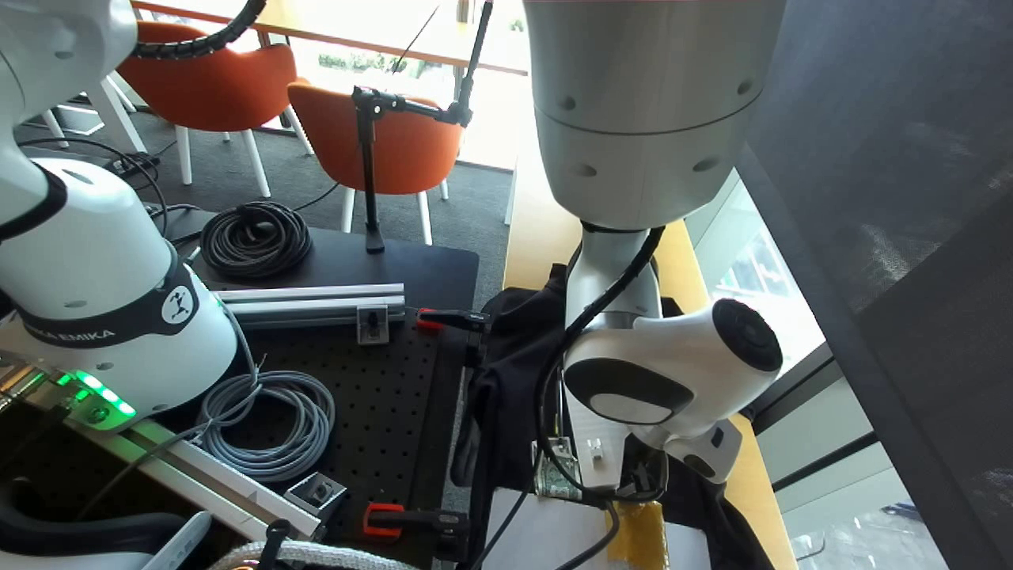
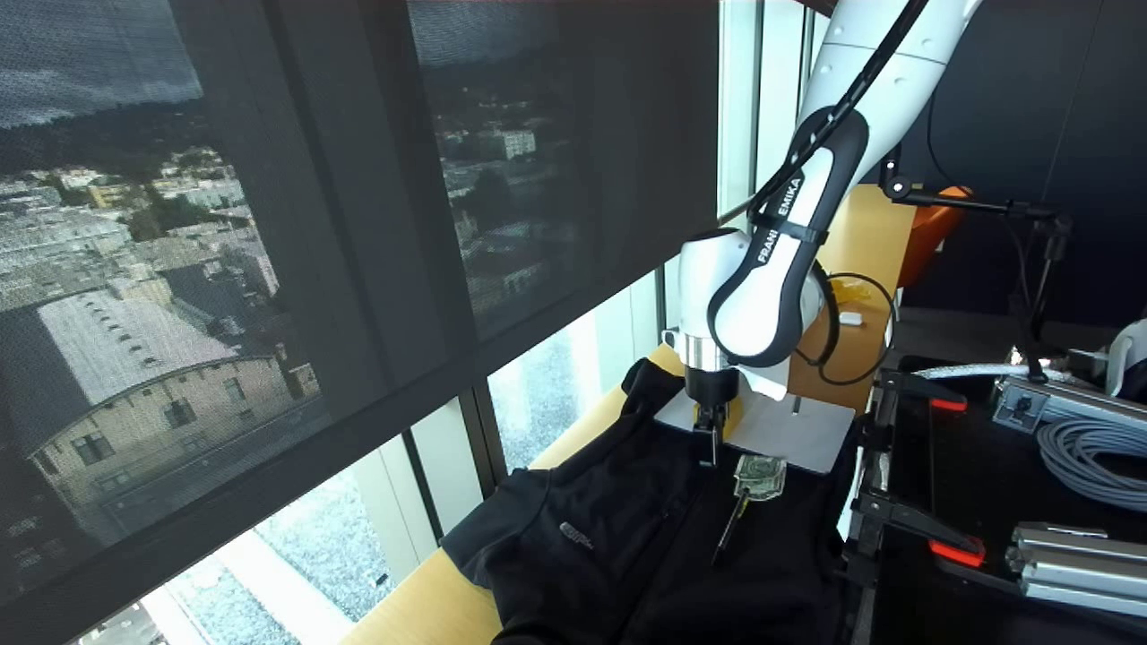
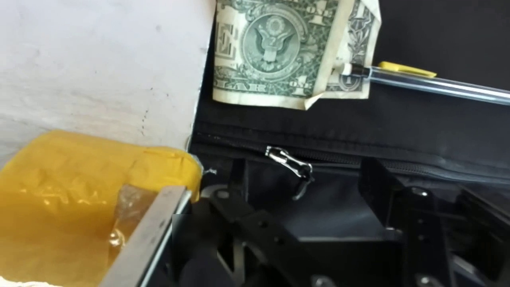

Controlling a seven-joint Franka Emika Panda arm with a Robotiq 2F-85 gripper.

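Observation:
In the wrist view my gripper is partly open, its black fingers standing apart. A silver zipper pull on the black jacket appears in the gap between them, and nothing is visibly gripped. Just beyond lie a folded dollar bill and a clear pen with a yellow clip, the pen's end resting on the bill. From the second exterior view, the gripper points down close above the jacket, beside the bill. Contact with the cloth cannot be made out.
A white board borders the jacket, with a yellow taped package on it close to the gripper. Windows and a dark shade run along one side. Clamps hold the black pegboard's edge. Open jacket cloth spreads in front.

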